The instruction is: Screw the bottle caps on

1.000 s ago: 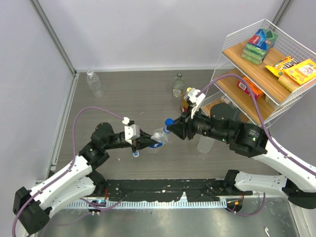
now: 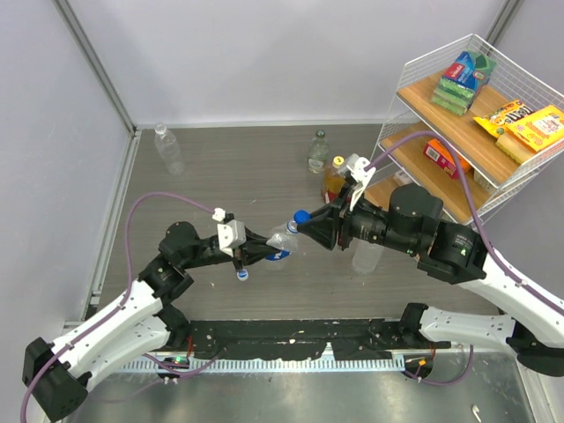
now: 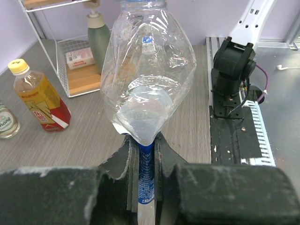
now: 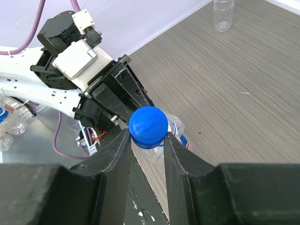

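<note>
A clear plastic bottle [image 3: 147,70] with a blue label is held upright, at a tilt, between the arms. My left gripper is shut on it at the blue label band, and the bottle's body fills the left wrist view above the fingers. In the top view my right gripper [image 2: 313,225] is at the bottle's top. In the right wrist view the blue cap [image 4: 148,125] sits between the fingertips of the right gripper, which is shut on it. Whether the cap is threaded onto the neck is hidden.
A yellow-capped bottle [image 3: 42,96], a green-capped bottle [image 2: 317,152] and clear bottles [image 2: 169,150] stand on the table [image 2: 229,167]. A wire shelf with snacks [image 2: 467,79] is at the back right. The back middle of the table is mostly clear.
The left arm is nearly still.
</note>
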